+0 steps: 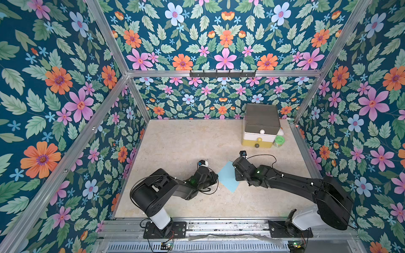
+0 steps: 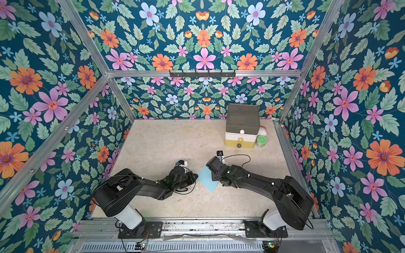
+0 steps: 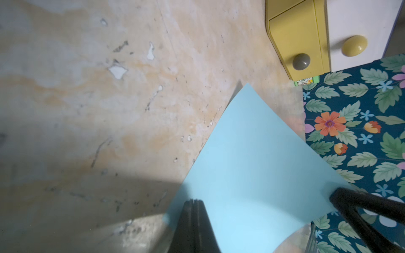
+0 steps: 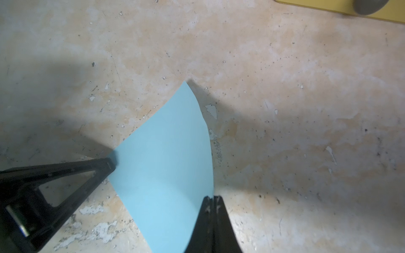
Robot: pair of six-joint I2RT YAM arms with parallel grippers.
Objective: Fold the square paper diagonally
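Note:
The light blue square paper (image 1: 227,179) lies on the table between both grippers, turned as a diamond. My left gripper is shut, its tips at the paper's edge in the left wrist view. My right gripper is shut at the paper's right edge, which curves slightly and casts a shadow in the right wrist view; whether paper is between its fingers I cannot tell. No crease shows on the paper (image 4: 164,160).
A small drawer box (image 2: 241,124) with yellow, white and grey parts stands at the back right, a green round container (image 2: 261,140) beside it. The back left of the table (image 1: 177,139) is clear.

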